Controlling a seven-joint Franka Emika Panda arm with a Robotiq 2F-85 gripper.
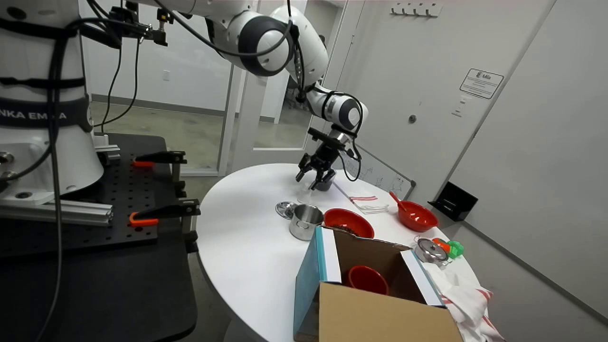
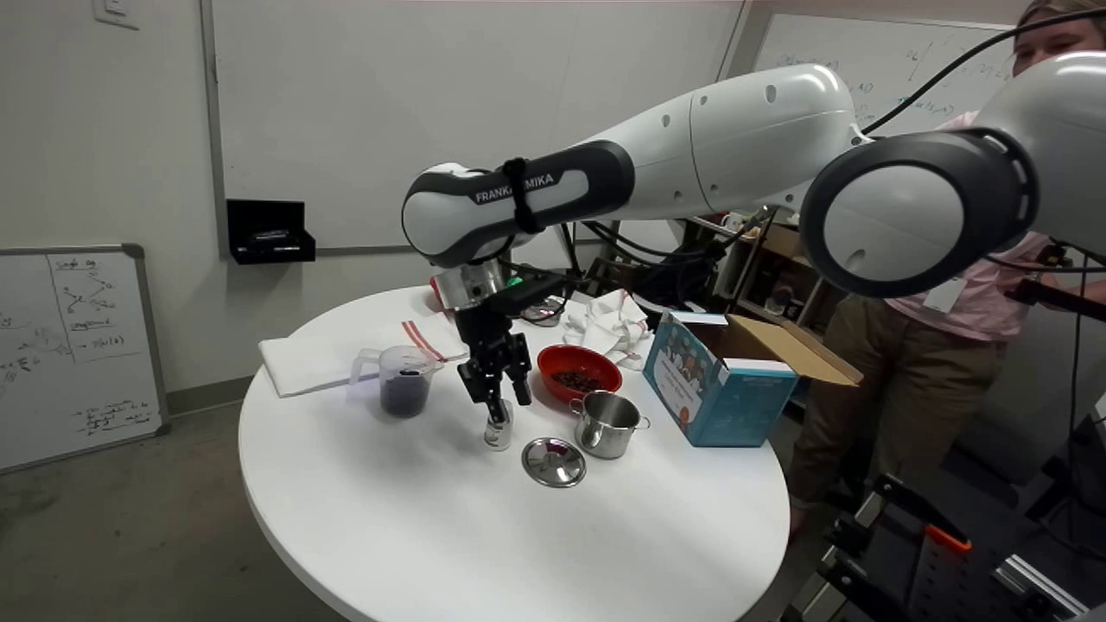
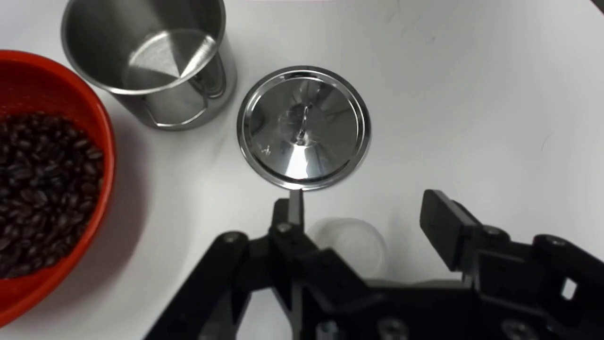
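Note:
A small clear, whitish container stands on the white table; in exterior view 2 the container is partly covered by a finger. My gripper points down at it, fingers part open, with one finger to each side in the wrist view. Nothing is clamped between the fingers. In exterior view 1 the gripper is at the container's upper end; contact cannot be made out. A steel lid lies flat close by, beside an open, empty steel pot.
A red bowl of dark beans adjoins the pot. A measuring jug with dark contents stands behind the gripper. An open box and cloths occupy the far side. The table's near part is clear.

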